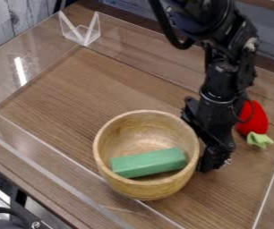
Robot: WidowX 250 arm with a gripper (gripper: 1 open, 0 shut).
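My black gripper (pixel 214 143) reaches down from the top right to the right rim of a wooden bowl (pixel 115 134), its lower part beside that rim; its fingers are dark and hard to make out. A green block (pixel 149 162) lies inside the bowl. A red object (pixel 253 118) sits to the right, partly behind the gripper, with a small pale green piece (pixel 258 140) by it.
A clear V-shaped stand (pixel 80 27) stands at the back left of the wooden table (pixel 68 80). The table's left and rear areas are mostly clear.
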